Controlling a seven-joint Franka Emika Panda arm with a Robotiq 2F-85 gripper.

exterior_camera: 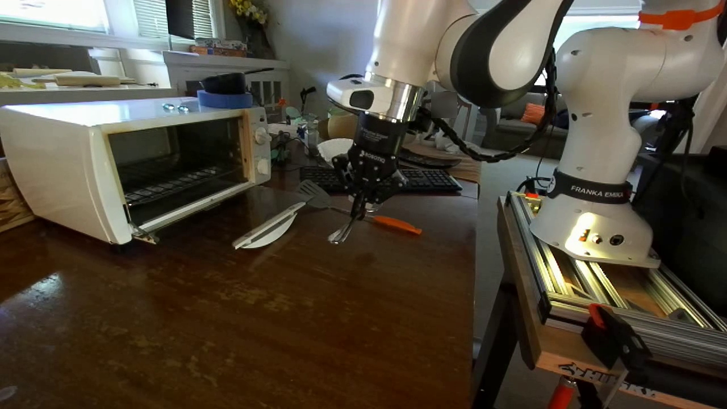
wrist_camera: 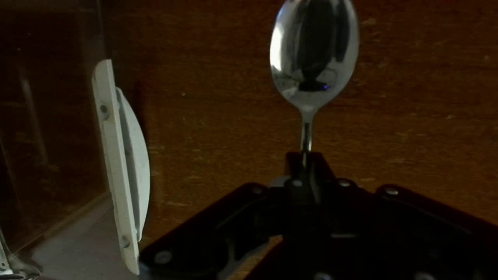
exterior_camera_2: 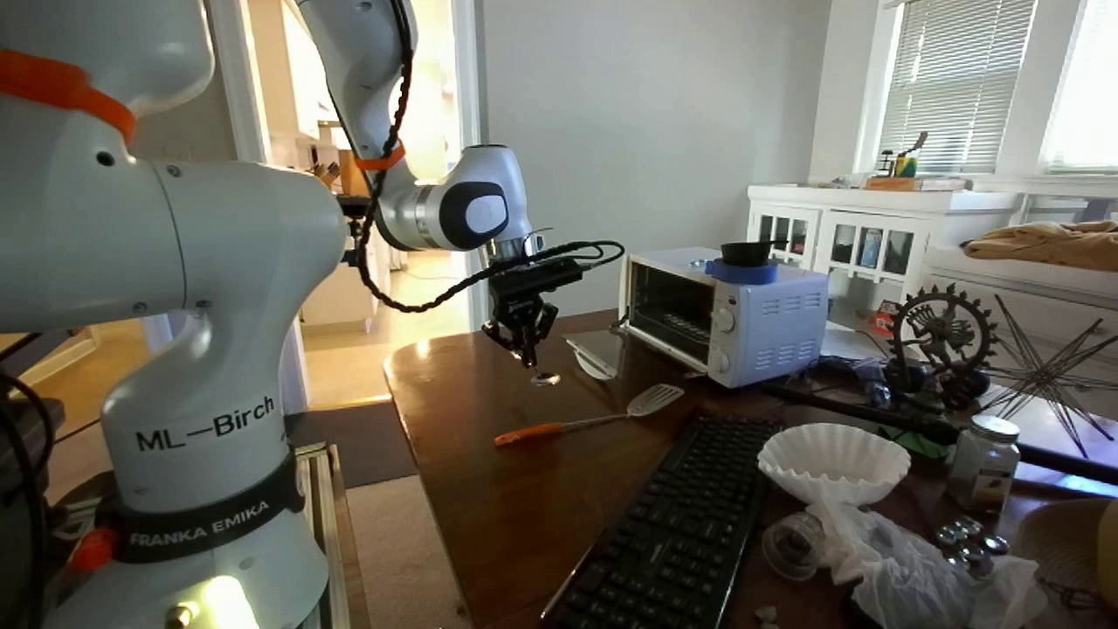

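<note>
A shiny metal spoon [wrist_camera: 315, 56] has its handle between the closed fingers of my gripper. Its bowl points away from the gripper in the wrist view and looks raised off the wooden table. In exterior view 1 the gripper [exterior_camera: 358, 211] hangs over the table, the spoon's bowl [exterior_camera: 339, 234] below its fingertips. From the other side, exterior view 2 shows the gripper [exterior_camera_2: 529, 356] with the spoon's bowl [exterior_camera_2: 545, 378] just under it. Most of the handle is hidden by the fingers.
The white toaster oven [exterior_camera: 61, 163] has its door down, the white door handle [exterior_camera: 269, 225] over the table. An orange-handled spatula [exterior_camera: 396, 224] lies behind the gripper, near a black keyboard [exterior_camera: 429, 180]. The table's front [exterior_camera: 238, 327] is clear.
</note>
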